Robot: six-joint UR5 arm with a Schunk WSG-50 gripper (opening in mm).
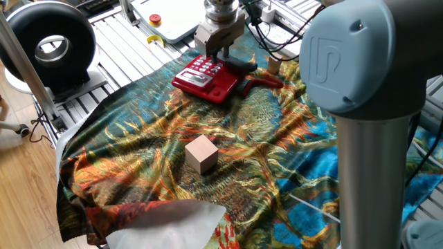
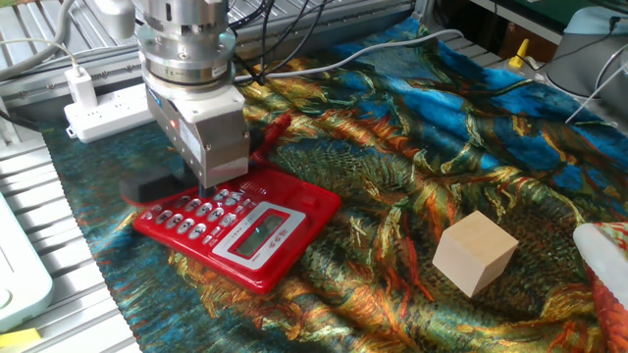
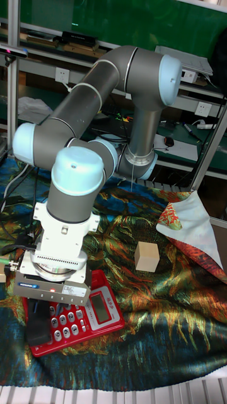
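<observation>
A red, calculator-like device (image 2: 280, 257) with silver keys and a small screen lies on the patterned cloth. Directly above its keys is my gripper (image 1: 220, 55), fingers pointing down. A black piece (image 2: 157, 188) extends from beside the fingertips over the device's edge; in exterior view 3 the same black piece (image 3: 38, 329) covers part of the keys. Next to the device, a slim red thing (image 1: 264, 82) shows near the black piece; I cannot tell whether they are joined. Whether the fingers grip the black piece is unclear. A plain wooden cube (image 2: 475, 253) sits apart on the cloth.
Cloth (image 1: 131, 149) covers the table in folds, with a corner turned over to its pale underside (image 1: 166, 227). Behind the gripper are a white power strip (image 2: 110, 113) and cables. A second wooden block (image 1: 274, 66) stands near the red thing. Much cloth round the cube is clear.
</observation>
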